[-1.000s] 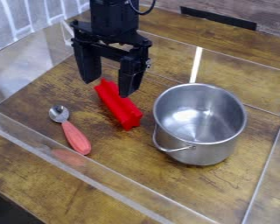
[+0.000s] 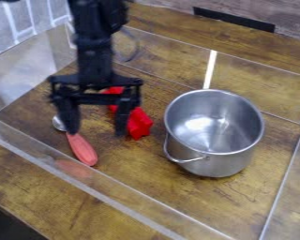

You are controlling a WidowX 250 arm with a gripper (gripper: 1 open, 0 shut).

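Note:
My black gripper point(image 2: 95, 114) is blurred, low over the left-middle of the wooden table, open, with its fingers spread. It is over the area between a red block point(image 2: 135, 122), partly hidden behind it, and a red-handled utensil point(image 2: 82, 150) with a metal head, which is partly covered. I cannot tell whether the fingers touch either one. A steel pot point(image 2: 216, 136) with a wire handle stands at the right.
Clear plastic walls edge the work area at left, front and right. The wooden table point(image 2: 178, 56) is bare at the back and in front of the pot.
The gripper has moved toward the front and left, downward in the view, now covering part of the utensil's head and more to the left of the red block.

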